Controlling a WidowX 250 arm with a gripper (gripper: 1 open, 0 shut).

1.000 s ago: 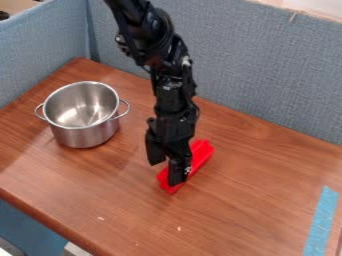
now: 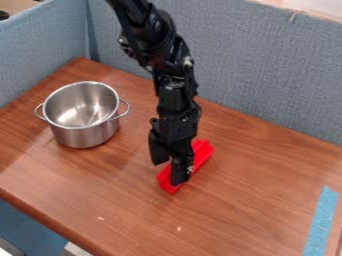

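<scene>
My black gripper [image 2: 174, 160] reaches down from the top of the view onto a red elongated object [image 2: 201, 153] lying diagonally on the wooden table. The fingers are around or just over it; whether they are closed on it I cannot tell, as the gripper hides its middle. A steel pot [image 2: 82, 114] with two handles stands to the left, apart from the gripper.
The wooden table [image 2: 134, 215] has free room in front and to the right. A light blue strip [image 2: 321, 220] lies at the right edge. Grey-blue padded walls [image 2: 261, 70] border the back and left.
The gripper has shifted very slightly over the red object; otherwise little differs.
</scene>
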